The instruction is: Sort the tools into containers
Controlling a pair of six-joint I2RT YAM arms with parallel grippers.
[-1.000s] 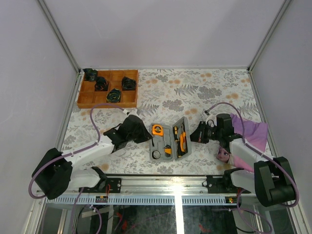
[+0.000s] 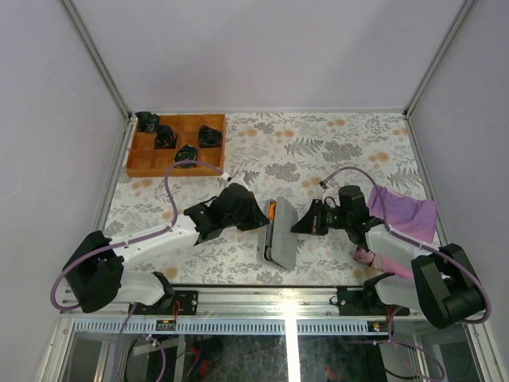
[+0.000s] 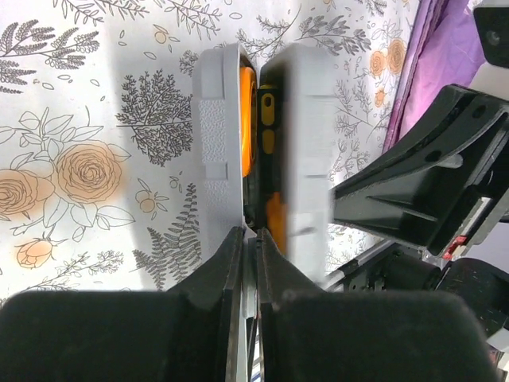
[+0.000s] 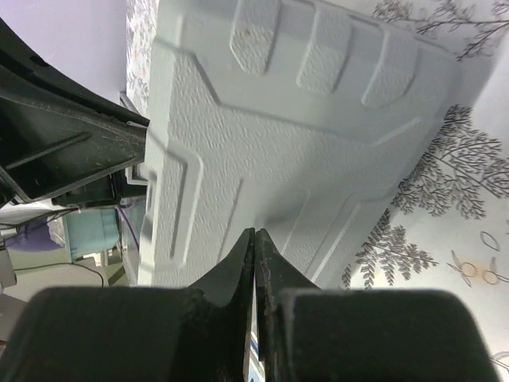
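The grey toolbox (image 2: 284, 239) stands nearly closed at the front middle, its halves folded toward each other. Orange and black tools (image 3: 246, 119) show in the narrow gap between them. My left gripper is shut on the edge of the left half (image 3: 215, 151). My right gripper is shut with nothing seen between its fingers, at the outer face of the other half (image 4: 278, 167), which fills much of the right wrist view.
An orange wooden compartment tray (image 2: 139, 167) with several dark bundles is at back left. A pink and purple cloth bag (image 2: 409, 215) lies at the right. The back middle of the table is clear.
The toolbox has gone from open to nearly closed, its left half swung up as my left gripper moved rightward. The right gripper has moved a little left toward the box.
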